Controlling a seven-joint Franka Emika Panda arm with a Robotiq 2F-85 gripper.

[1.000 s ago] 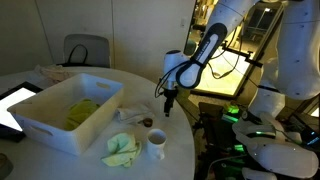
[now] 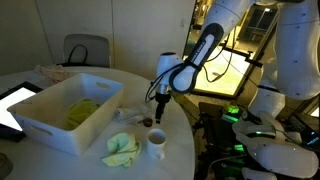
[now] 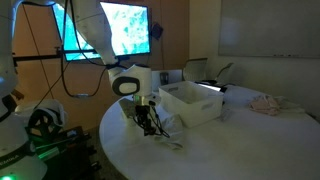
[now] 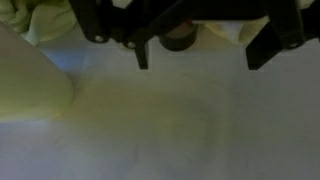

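My gripper stands open above the table, with nothing between its two spread fingers. In exterior view 1 it hangs over the right part of the table, behind a white cup [image 2: 156, 147]. The pale side of the cup [image 4: 28, 82] fills the left edge of the wrist view. A small dark round object [image 4: 180, 40] with some red on it shows in the wrist view, partly covered by the gripper body. A yellow-green cloth [image 2: 122, 155] lies left of the cup, and a whitish crumpled cloth [image 2: 132, 116] lies beside the box.
A large white box [image 2: 58, 143] holds something green [image 2: 80, 112]. Behind it lie a dark bag [image 2: 76, 52] and a pinkish cloth [image 3: 266, 104]. Bare table shows in front of the box in exterior view 2.
In exterior view 1 the gripper has moved left, closer to the whitish cloth and the box. The cup, cloths and box have stayed in place.
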